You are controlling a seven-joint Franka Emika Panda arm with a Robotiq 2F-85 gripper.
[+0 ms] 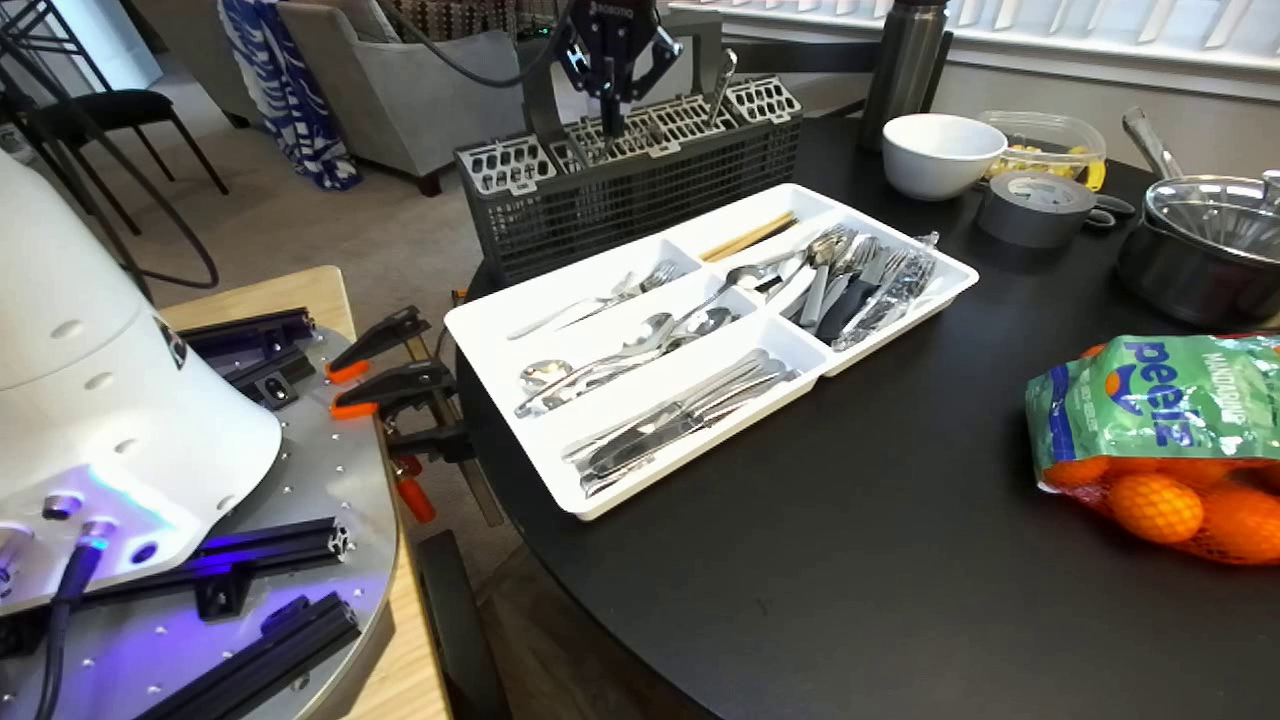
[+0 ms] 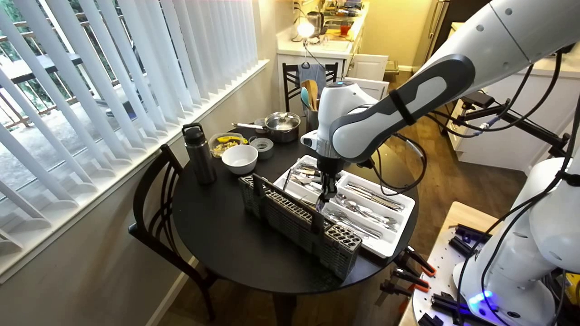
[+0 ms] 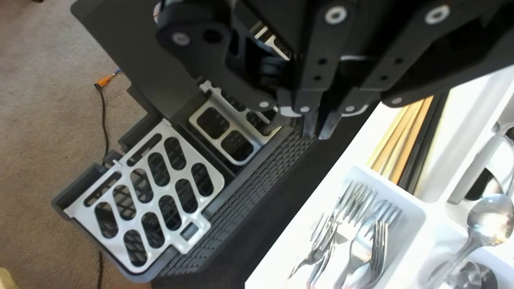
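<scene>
Over the middle of the grey cutlery basket (image 1: 636,198), my gripper (image 1: 613,118) points down with its fingers drawn close together. In exterior view 2 it (image 2: 321,202) is over the basket beside the white cutlery tray (image 2: 387,247), with a small shiny bit at its tips. It appears shut on a utensil, mostly hidden by the fingers. The wrist view shows the dark fingertips (image 3: 309,126) above the basket's edge. Another utensil (image 1: 722,86) stands upright in the basket further right. The tray holds forks (image 3: 359,231), spoons (image 3: 489,221), knives (image 1: 684,420) and chopsticks (image 1: 750,236) in separate compartments.
A white bowl (image 1: 944,154), a roll of tape (image 1: 1034,206), a dark bottle (image 1: 906,66) and a lidded pot (image 1: 1212,246) stand on the far side. A bag of mandarins (image 1: 1158,444) lies at the right. The table's front middle is clear.
</scene>
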